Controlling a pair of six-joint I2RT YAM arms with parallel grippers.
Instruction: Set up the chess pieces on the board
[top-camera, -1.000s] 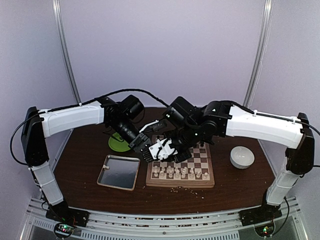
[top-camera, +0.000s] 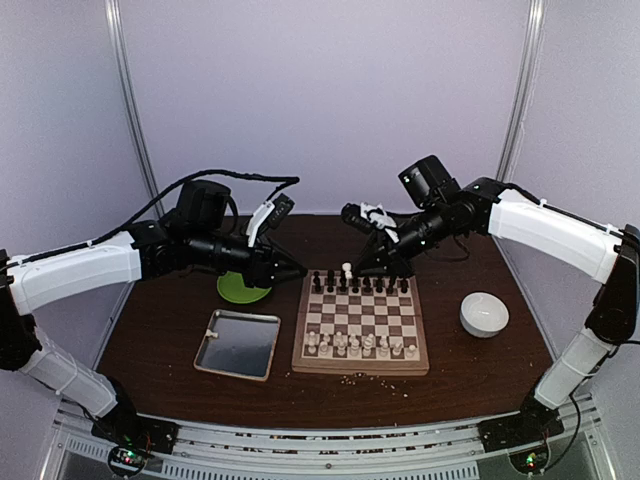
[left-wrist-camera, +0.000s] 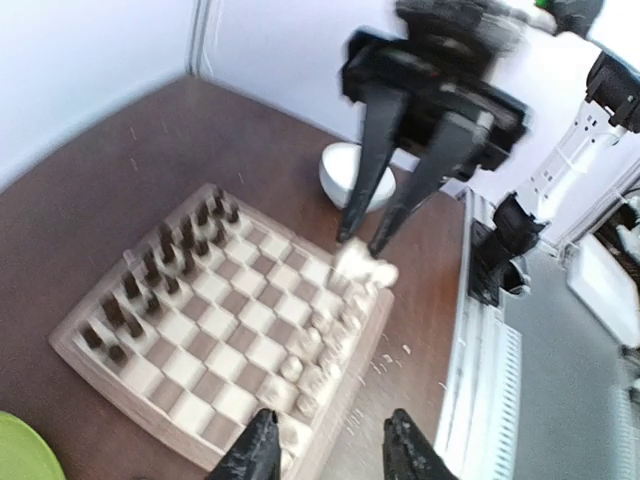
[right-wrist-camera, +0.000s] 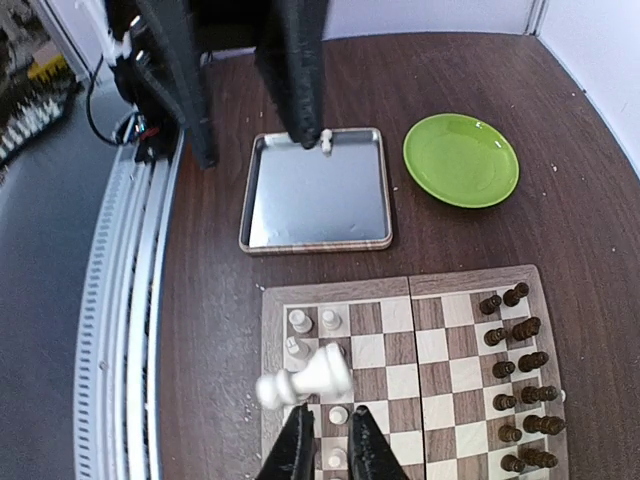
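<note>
The chessboard (top-camera: 360, 320) lies mid-table. Dark pieces (right-wrist-camera: 540, 392) stand in rows along its far side, and white pieces (left-wrist-camera: 312, 345) along its near side. A white piece is loose in the air just off my right gripper's tips; the left wrist view shows that white piece (left-wrist-camera: 362, 265) there too. In that view my left gripper stands open, nothing between its fingers. From above, my left gripper (top-camera: 303, 270) is by the board's far left corner, my right gripper (top-camera: 357, 272) over the far rows.
Left of the board lies a metal tray (top-camera: 238, 345) with a small white piece (right-wrist-camera: 327, 140) at its edge. A green plate (top-camera: 243, 290) is behind the tray. The white bowl (top-camera: 484, 314) stands at the right. Bare table lies between bowl and board.
My grippers were close together over the board's left part. They have parted, the left one going back, the right one back and to the right with the white piece.
</note>
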